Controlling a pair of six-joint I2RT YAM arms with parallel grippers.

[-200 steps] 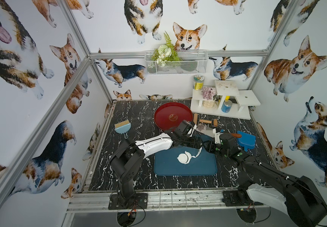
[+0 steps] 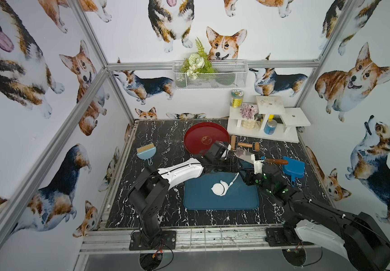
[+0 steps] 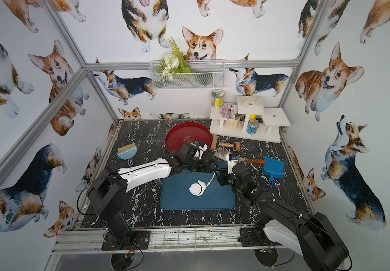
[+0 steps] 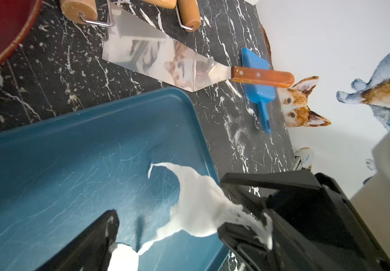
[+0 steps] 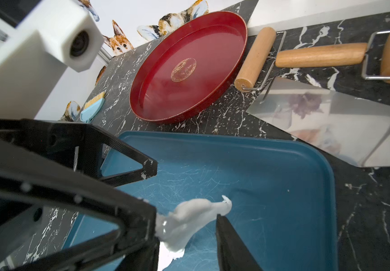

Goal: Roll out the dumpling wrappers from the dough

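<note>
A white lump of dough (image 2: 220, 188) lies on the blue tray (image 2: 204, 202), and a thin strand of it rises toward the grippers. Another stretched white blob (image 4: 199, 201) hangs above the tray between the two grippers, a thin tail joining it to the lump below. My left gripper (image 2: 235, 167) stands open over the tray's back edge, with white smears on its fingers (image 4: 109, 221). Close beside it on the right is my right gripper (image 2: 246, 175), also open; dough clings around the gripper tips (image 5: 188, 223). Exact contact points are partly hidden.
Behind the tray are a red round pan (image 2: 206, 135), a wooden roller (image 5: 321, 55) and a metal scraper (image 4: 159, 54) with an orange handle. A blue dustpan (image 2: 293, 168) lies right, a brush (image 2: 146, 151) left. The tray's front edge is clear.
The left arm has shifted slightly left, and the right gripper has edged slightly left and down. The dough strand's upper end has moved a little left; the lump stays put.
</note>
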